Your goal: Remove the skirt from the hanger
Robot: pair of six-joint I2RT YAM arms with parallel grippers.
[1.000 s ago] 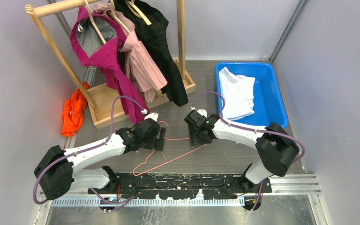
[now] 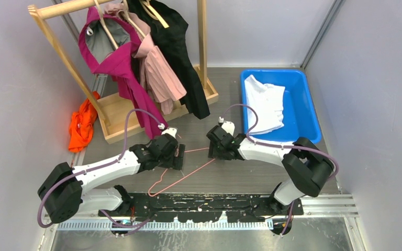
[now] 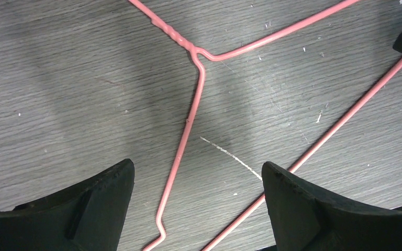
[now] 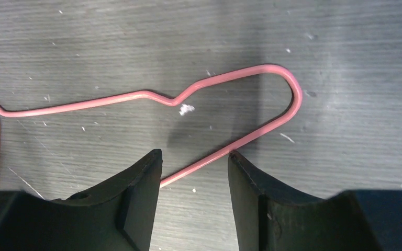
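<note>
A bare pink wire hanger [image 2: 192, 172] lies on the dark floor with no garment on it. My left gripper [image 2: 179, 157] hovers over its neck side, open, its fingers [image 3: 104, 193] apart with only floor and wire visible beyond. At the hanger's right end is my right gripper [image 2: 211, 152], also open. In the right wrist view the lower bar [image 4: 199, 164] of the hanger runs across the gap between its fingertips; whether they touch it I cannot tell. White folded cloth [image 2: 261, 107] lies in the blue bin [image 2: 302, 117]; whether it is the skirt is unclear.
A wooden rack [image 2: 57, 44] at the back left carries a magenta garment [image 2: 120, 65], a pink one [image 2: 162, 78] and a black one [image 2: 172, 42]. Orange cloth [image 2: 82, 128] is heaped beside the rack's left leg. Open floor lies between rack and bin.
The hanger has turned slightly, its right end swinging up and left in the top view. The left arm stays nearly still.
</note>
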